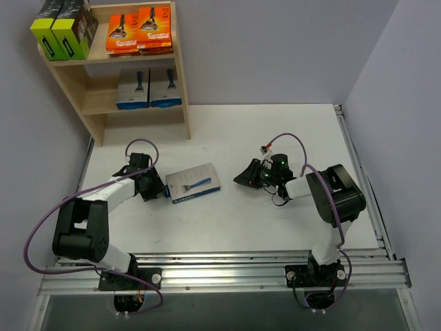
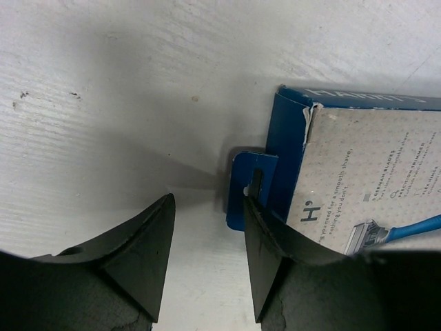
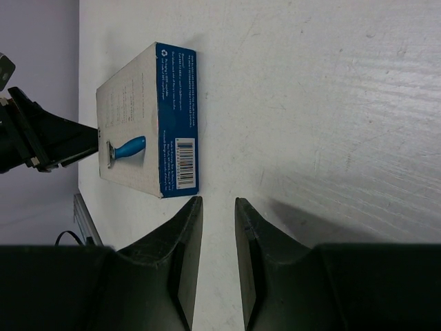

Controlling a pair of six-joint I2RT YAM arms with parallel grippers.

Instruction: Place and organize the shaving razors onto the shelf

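Note:
A flat razor box (image 1: 191, 181), white on top with blue sides and a blue razor pictured on it, lies slightly turned on the table between the arms. In the left wrist view a blue flap (image 2: 238, 207) sticks out from the box's end. My left gripper is part open beside that flap; one finger (image 2: 265, 255) overlaps its edge, and the gap holds only bare table. Over to the right, my right gripper is part open and empty, apart from the box (image 3: 178, 124).
The wooden shelf (image 1: 182, 83) at the back left bears two similar white-blue boxes (image 1: 133, 89) below, with orange boxes (image 1: 122, 33) and green-black boxes (image 1: 74, 31) above. The table's middle and right (image 1: 234, 227) are clear.

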